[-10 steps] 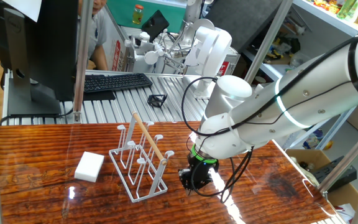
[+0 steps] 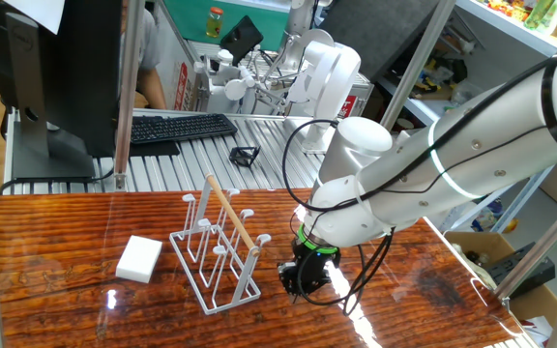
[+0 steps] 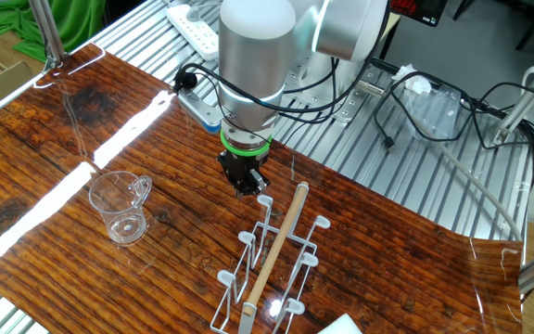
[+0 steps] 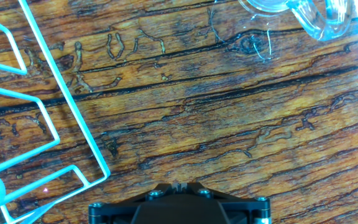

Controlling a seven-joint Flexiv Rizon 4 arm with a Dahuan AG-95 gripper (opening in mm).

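A clear glass mug (image 3: 119, 206) stands upright on the wooden table in exterior view 2, its handle toward the arm. Part of the mug (image 4: 319, 18) shows at the top right of the wrist view; in exterior view 1 I cannot make it out. The white wire cup rack (image 2: 204, 307) with a wooden handle (image 3: 276, 243) has empty prongs. Between mug and rack, above the table, hangs my black gripper (image 3: 247, 187), pointing down. Its fingertips meet at the bottom middle of the wrist view (image 4: 179, 187), with nothing visible between them.
A white block (image 2: 139, 259) lies on the table on the rack's far side from my gripper. Cables (image 2: 361, 280) loop beside the wrist. Bare wooden tabletop (image 4: 185, 124) lies between rack and mug.
Neither the arm, the rack nor the white block has visibly moved. In the background, the person behind the monitor has shifted partly out of view.
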